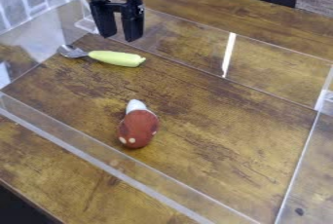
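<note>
My black gripper point(116, 18) hangs at the top left in the camera view, its fingers open and raised above and behind the pale yellow-green handle of a silver utensil. The silver utensil lies on the wooden floor, likely a spoon or fork. A red-brown toy point(138, 128) with pale spots and a white end lies at the lower middle.
Clear plastic walls point(274, 82) border the wooden workspace point(228, 150). The right and middle of the floor are open. A dark slot sits on the back edge at upper right.
</note>
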